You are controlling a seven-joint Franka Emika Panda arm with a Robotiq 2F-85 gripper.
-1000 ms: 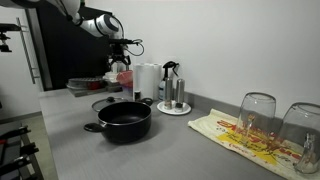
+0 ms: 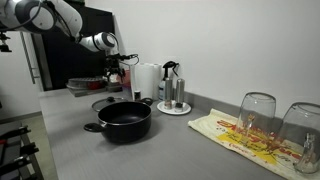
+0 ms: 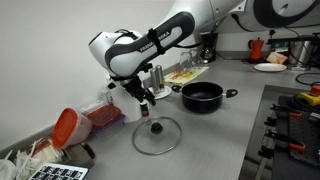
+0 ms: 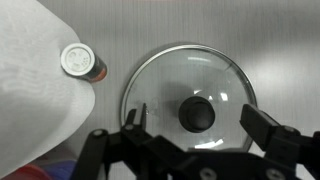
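A clear glass lid (image 3: 172, 142) with a silver metal rim and a black knob (image 3: 156, 128) lies flat on the grey table at the left end. Above it hangs my gripper (image 3: 140, 101), fingers spread and nothing between them. In the wrist view, the knob (image 4: 196, 114) shows in the gap between the open fingers, with the glass around it. A black two-handled pot (image 2: 126, 122) stands uncovered on the table, apart from the lid (image 2: 103, 103). The pot (image 3: 203, 96) looks empty inside.
Close to the lid stands a small bottle with a pale cap (image 4: 77, 60), beside a white paper roll (image 2: 148, 80). Red and orange containers (image 3: 70, 127) are stacked nearby. Bottles stand on a white plate (image 2: 174, 108); glass jars (image 2: 257, 112) rest on a yellow-printed cloth. The front table is clear.
My gripper has come down toward the lid, staying open. Lid, pot and the other things on the table have not moved.
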